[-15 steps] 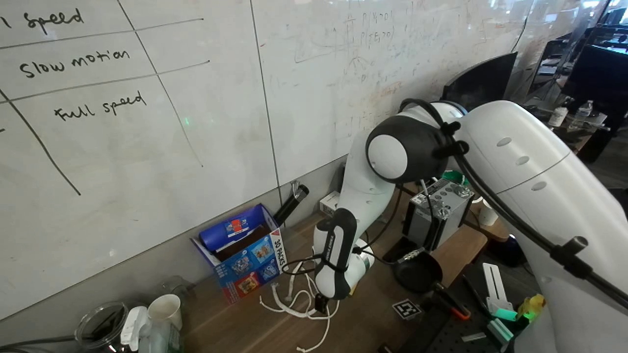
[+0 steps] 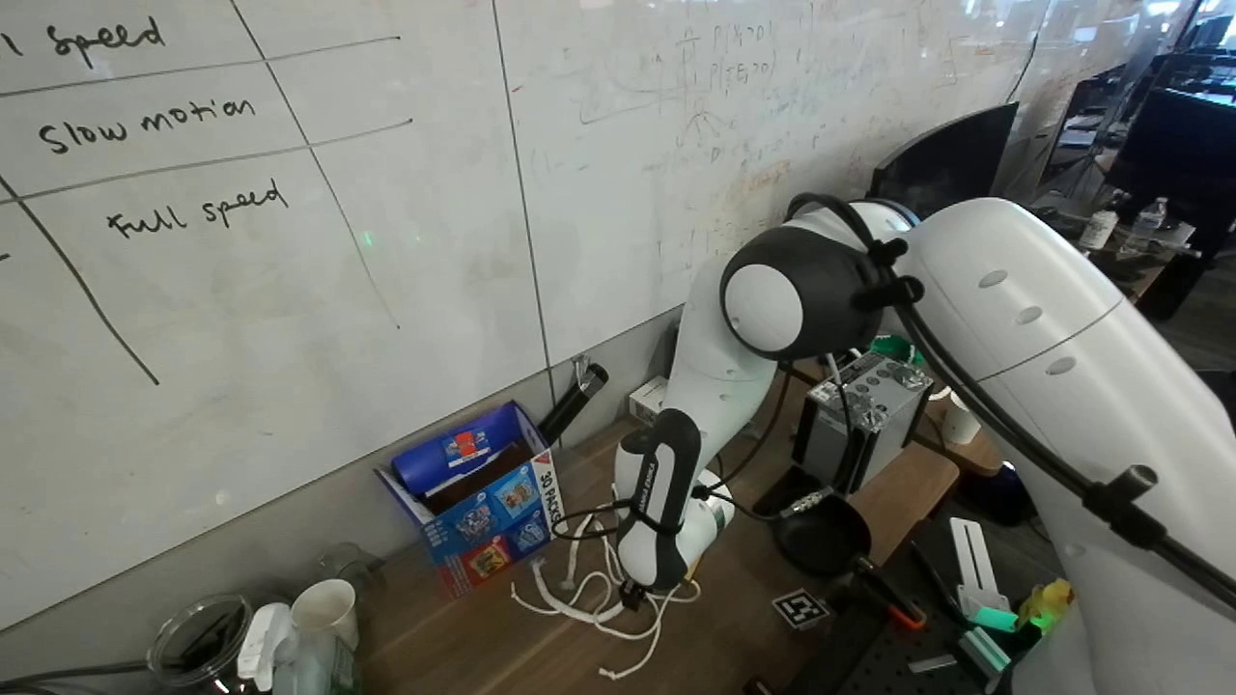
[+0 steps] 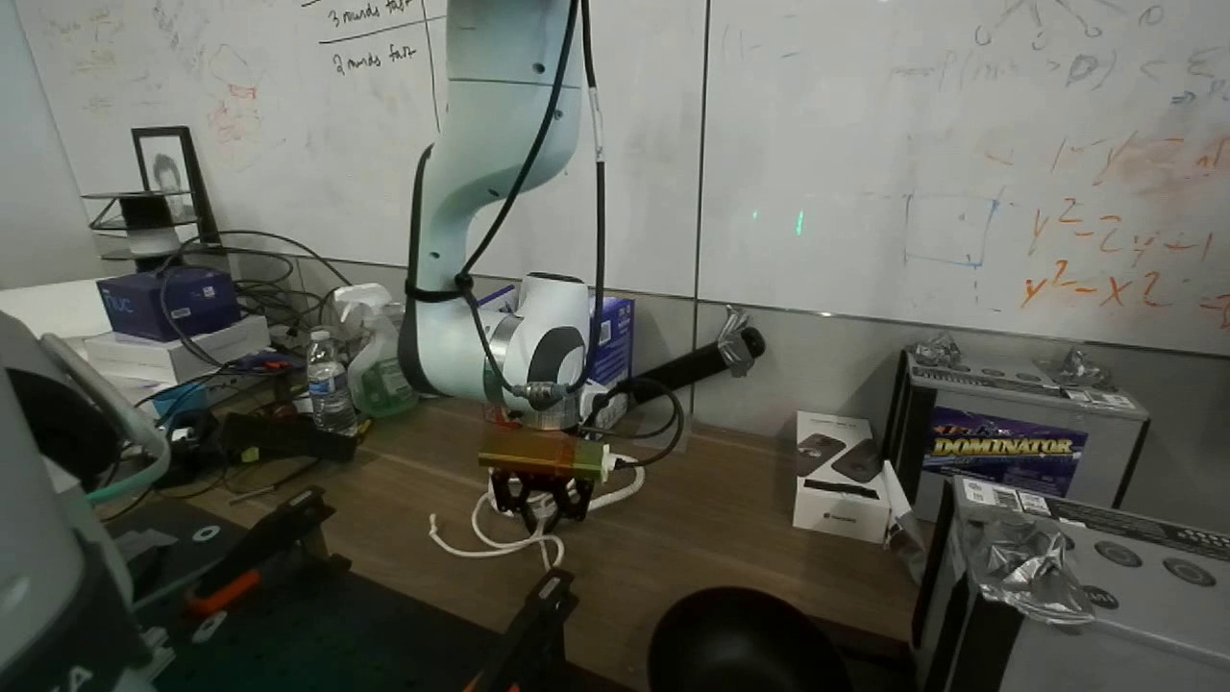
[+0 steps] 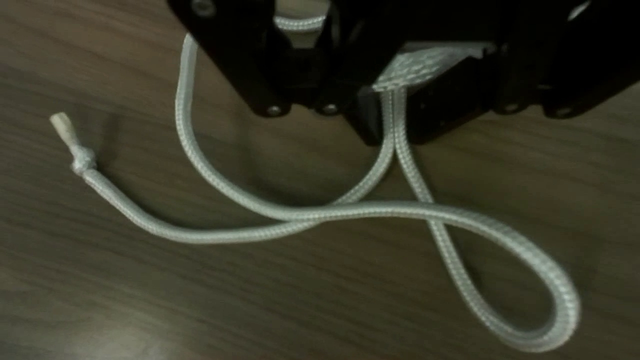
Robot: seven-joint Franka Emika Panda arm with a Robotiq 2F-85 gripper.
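A white braided rope (image 4: 372,209) lies in loops on the wooden table in the wrist view. One knotted end (image 4: 84,161) rests at the left, and a wide loop bends round at the lower right. My gripper is at the top of that view, low over the table. Two strands run side by side between its dark fingers, below a wider white bunch of rope. How firmly the fingers bear on the strands cannot be made out. In exterior view 2 the gripper (image 3: 539,519) points down, with rope (image 3: 484,552) spread beneath and around it.
A blue snack box (image 2: 492,510) stands against the whiteboard wall, close to the arm. A black pan (image 3: 744,646) sits at the front, and a white phone box (image 3: 839,479) stands farther right. Bare table (image 3: 715,496) lies between the gripper and that box.
The rope below my gripper has shifted: its near end sits slightly farther back and right, and a strand now curves out to the right. The gripper has moved only slightly.
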